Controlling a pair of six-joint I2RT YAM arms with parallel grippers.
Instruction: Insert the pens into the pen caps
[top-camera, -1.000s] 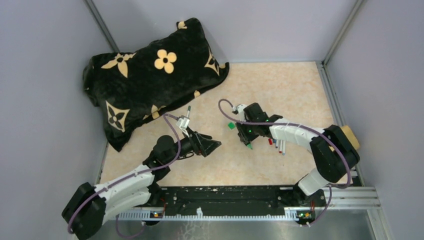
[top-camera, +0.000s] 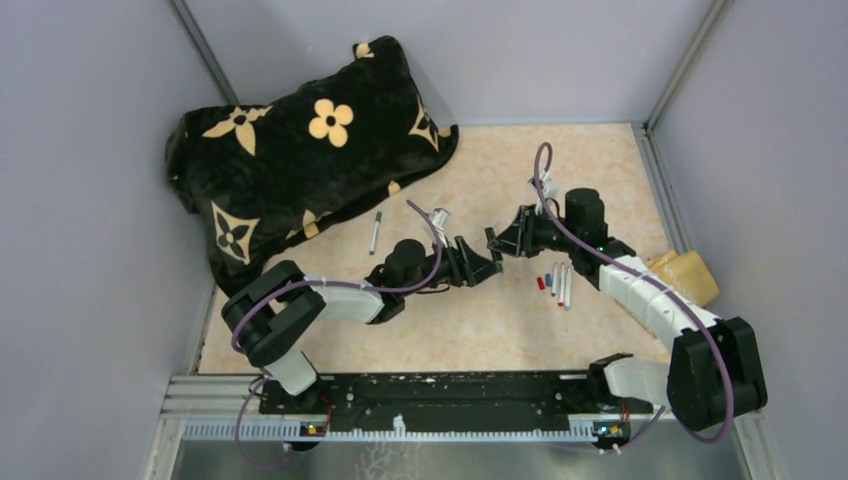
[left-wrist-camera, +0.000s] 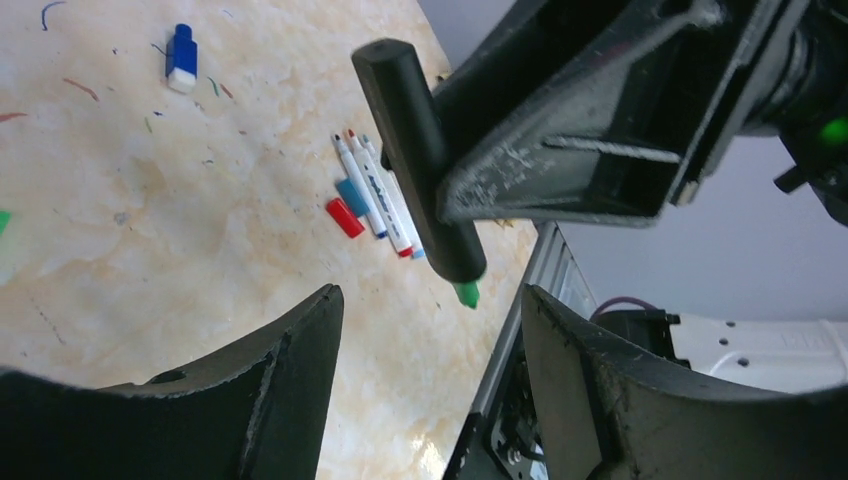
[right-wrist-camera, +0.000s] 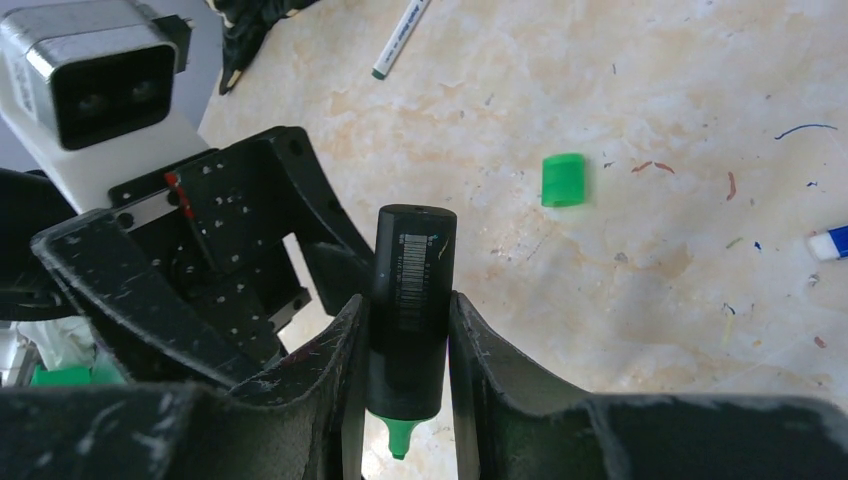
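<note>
My right gripper is shut on a black marker (right-wrist-camera: 410, 290) with a green tip, held upright above the table's middle. My left gripper is part open just beside that marker, whose green end sits beyond and between its fingertips in the left wrist view; nothing visible is clamped in it. A green cap (right-wrist-camera: 563, 180) lies on the table. A white pen (top-camera: 375, 232) with a dark end lies at left. Several white markers (left-wrist-camera: 380, 195) lie at right beside a red cap (left-wrist-camera: 344, 216) and a blue cap (left-wrist-camera: 352, 195).
A dark patterned blanket (top-camera: 300, 150) covers the back left. A yellow object (top-camera: 685, 275) lies at the right edge. A blue-and-white piece (left-wrist-camera: 182, 55) lies on the table. The front middle is clear.
My left gripper has moved right and up to the held marker. The right gripper has moved back, carrying the marker.
</note>
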